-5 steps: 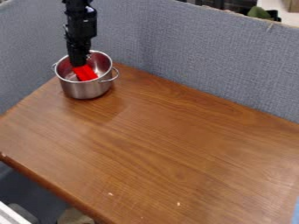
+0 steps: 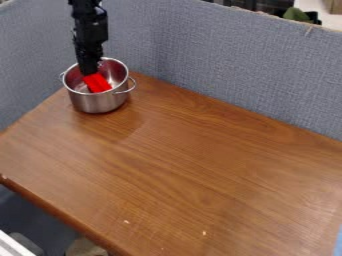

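Observation:
A steel pot (image 2: 102,101) with side handles stands at the back left corner of the wooden table. A red block (image 2: 98,84) lies tilted inside it. My black gripper (image 2: 90,70) reaches down into the pot from above, its tip at the upper end of the red block. It looks shut; whether anything is between its fingers is too small to tell.
The wooden table (image 2: 201,175) is bare from the middle to the right and front. Grey padded walls (image 2: 234,70) rise along the back and left, close to the pot and the arm.

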